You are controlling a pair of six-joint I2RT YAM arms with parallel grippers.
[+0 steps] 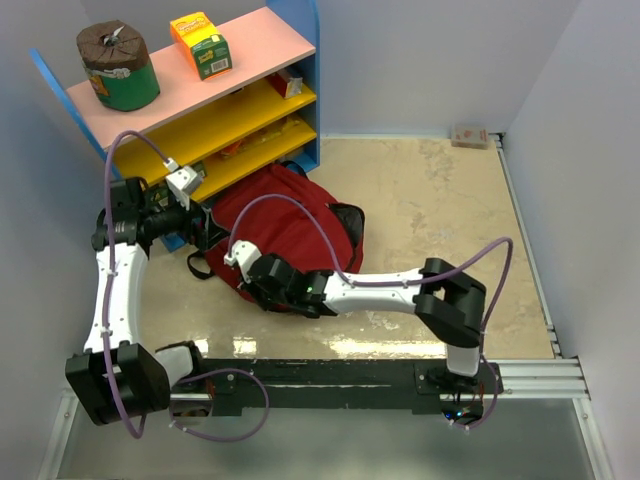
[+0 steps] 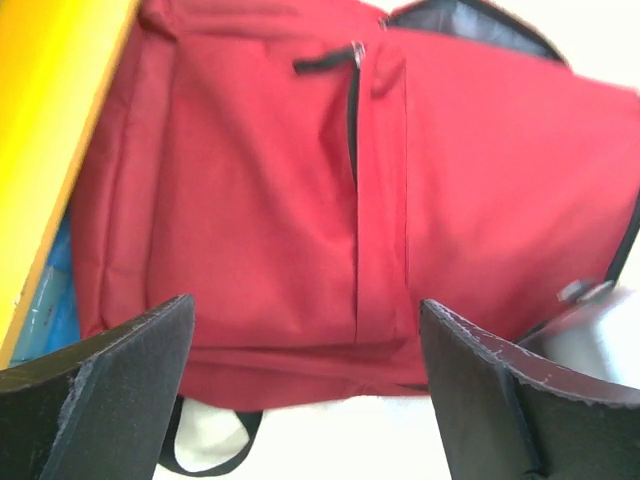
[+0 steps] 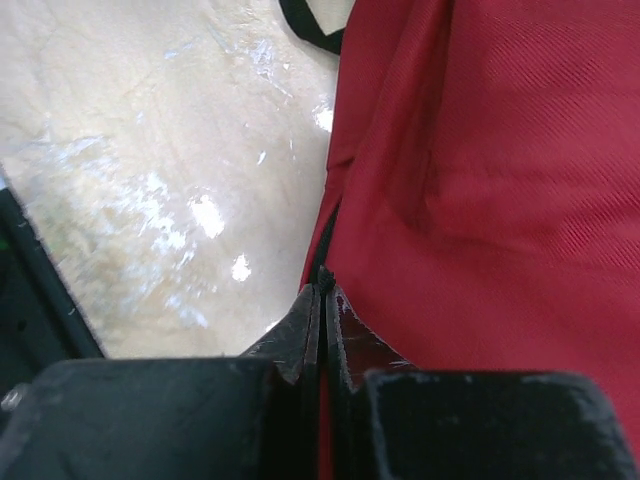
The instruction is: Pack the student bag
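Observation:
The red bag (image 1: 275, 208) lies flat on the floor against the shelf, its black zip edge towards the front. In the right wrist view, my right gripper is shut on the bag's edge, with the dark zip strip (image 3: 328, 238) running into its fingertips. Over the bag's left part, my left gripper stands open with nothing between its fingers. A short black zip pull (image 2: 322, 62) shows beyond them, and a black strap (image 2: 212, 470) sticks out below the bag. The bag's inside cannot be seen.
A shelf unit with a pink top (image 1: 265, 40) and yellow boards (image 1: 218, 115) rises close behind the bag. On top stand a green-and-brown drum (image 1: 118, 68) and a yellow-green box (image 1: 202, 46). The floor to the right (image 1: 430, 210) is bare, with a small clear box (image 1: 468, 136) at the back.

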